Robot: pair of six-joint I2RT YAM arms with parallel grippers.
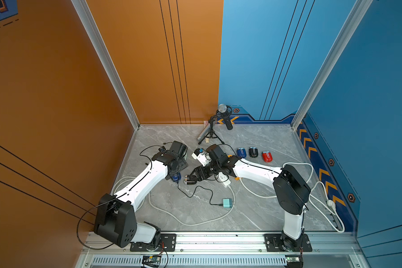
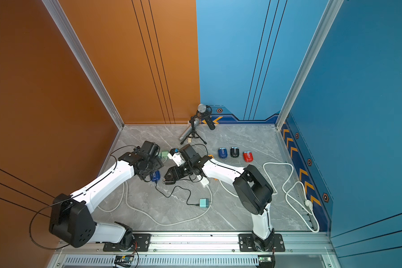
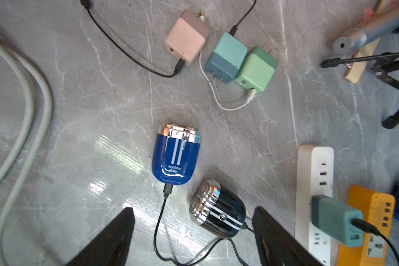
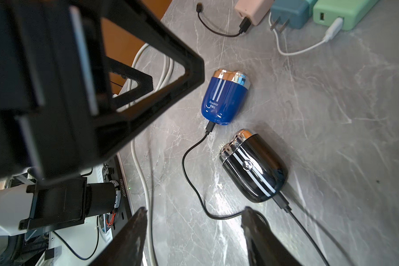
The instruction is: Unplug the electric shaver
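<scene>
A blue shaver (image 3: pixel 175 157) lies with a black cable in its base; beside it lies a black shaver (image 3: pixel 217 208) (image 4: pixel 253 165), also cabled. My left gripper hangs over both, fingers apart and empty. My right gripper is above and to the right of the black shaver, fingers apart, with nothing between them. A teal adapter (image 3: pixel 334 221) sits in a white power strip (image 3: pixel 315 164), cable attached. Another teal adapter (image 1: pixel 227 202) lies at the front on the table, joined to a black cable.
Pink (image 3: pixel 187 37), teal (image 3: pixel 226 57) and green (image 3: pixel 257 70) chargers lie at the back. An orange strip (image 3: pixel 371 199) is beside the white one. A tripod (image 1: pixel 212 134) stands behind. Three more shavers (image 1: pixel 253 151) lie at the back right. White cords (image 2: pixel 288 178) loop at both sides.
</scene>
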